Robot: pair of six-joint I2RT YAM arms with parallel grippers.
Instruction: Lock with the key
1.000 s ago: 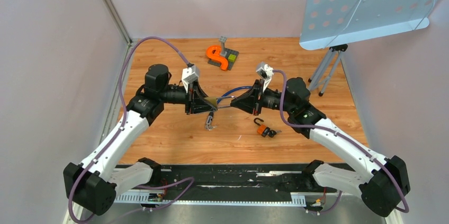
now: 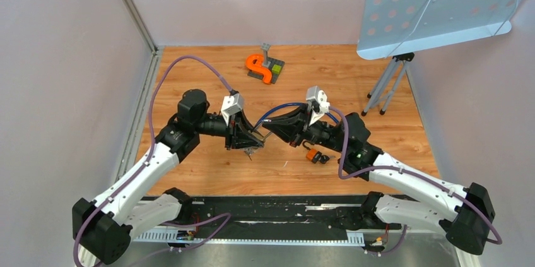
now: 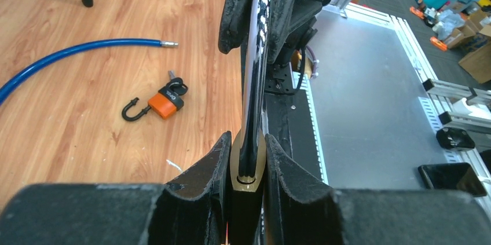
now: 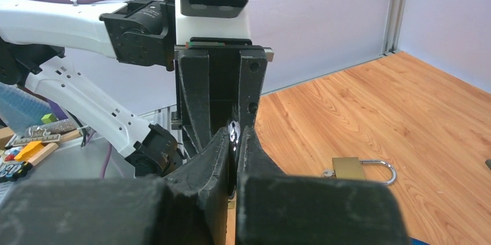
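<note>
My two grippers meet at the centre in the top view. My left gripper [image 2: 255,141] has a brass lock body [image 3: 248,178] between its fingers, with a long chrome shackle [image 3: 257,71] rising toward my right gripper [image 2: 268,125], whose fingers are shut on the shackle's upper part. In the right wrist view the shackle's bright metal shows between the right fingertips, with the left fingers behind. Another brass padlock [image 4: 348,168] lies on the wood. An orange padlock [image 3: 165,103] with open shackle and a key in it lies on the table. I cannot make out a key in either gripper.
A blue hose [image 3: 87,46] crosses the table. An orange S-shaped object [image 2: 258,68] on a dark base stands at the back. A tripod [image 2: 385,90] with a large board is at the back right. The wooden front-left area is fairly clear.
Both grippers have shifted toward the front of the table and tilted, staying together at the centre around the lock.
</note>
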